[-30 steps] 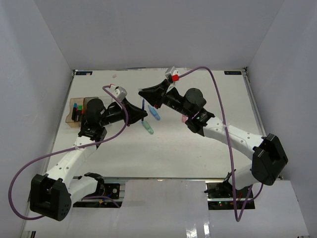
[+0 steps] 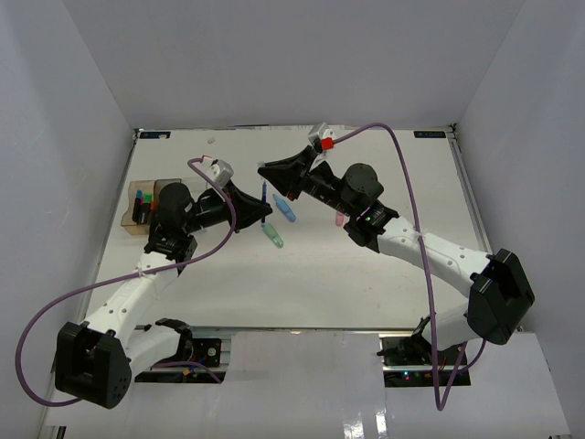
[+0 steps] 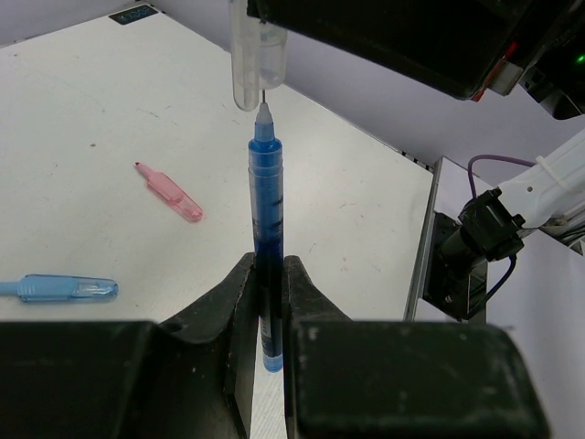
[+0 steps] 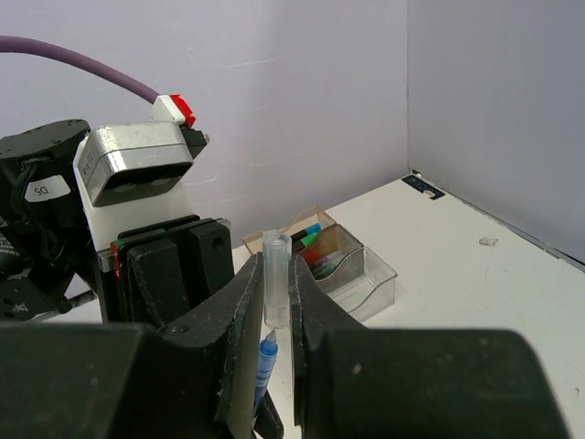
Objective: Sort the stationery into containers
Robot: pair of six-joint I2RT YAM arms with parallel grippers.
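A blue pen (image 3: 267,197) stands upright, point up, with my left gripper shut on its barrel. Just above it, a clear cap (image 4: 277,274) is held by my right gripper (image 2: 261,170), which is shut on it. In the left wrist view the pen's tip reaches the cap's lower end; whether they touch I cannot tell. On the table lie a blue marker (image 2: 284,208), a green marker (image 2: 272,235) and a pink marker (image 3: 172,194). At the left, the organizer (image 4: 370,302) with pens in one compartment is partly hidden by my left arm.
Both grippers are close together over the middle of the table (image 2: 274,293). The front and the right of the table are clear. Walls stand at the back and both sides, and purple cables hang along both arms.
My right gripper has shifted very slightly to the right. The left arm, the pen and the markers look the same.
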